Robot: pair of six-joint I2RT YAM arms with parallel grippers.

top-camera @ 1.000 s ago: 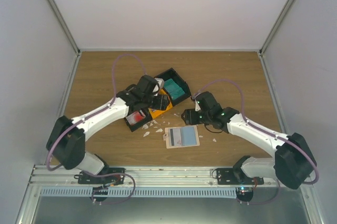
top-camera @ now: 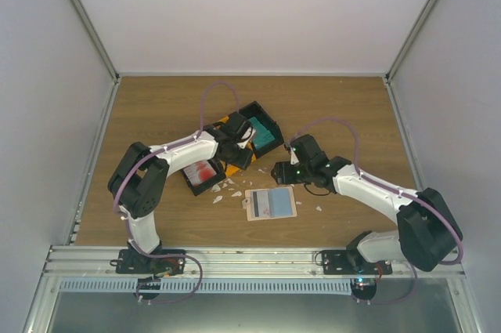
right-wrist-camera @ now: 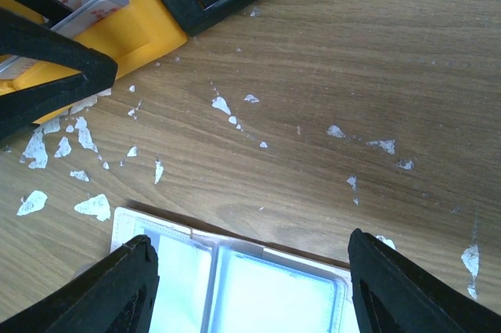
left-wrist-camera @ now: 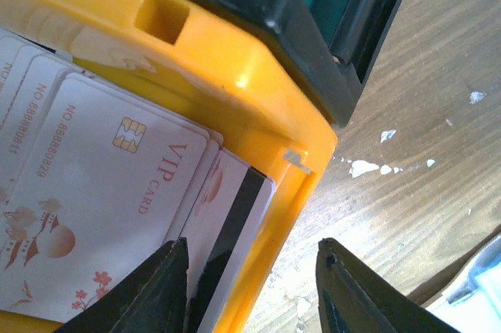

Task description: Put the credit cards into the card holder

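In the left wrist view, white VIP cards [left-wrist-camera: 102,184] lie stacked in the orange tray [left-wrist-camera: 219,43]; the outermost card, with a black stripe [left-wrist-camera: 223,247], leans along the tray's right wall. My left gripper is open, its fingertips either side of that card and wall. My right gripper is open over the card holder [right-wrist-camera: 274,294], which lies flat on the table with pale blue compartments; nothing shows between its fingers. In the top view the card holder [top-camera: 279,202] sits in front of both grippers.
A black tray with teal cards [top-camera: 263,135] adjoins the orange one at the back, and another black tray with red-and-white cards [top-camera: 200,172] is at left. Pale flakes dot the table [top-camera: 352,106]. The back and right of the table are clear.
The right arm has shifted only slightly.
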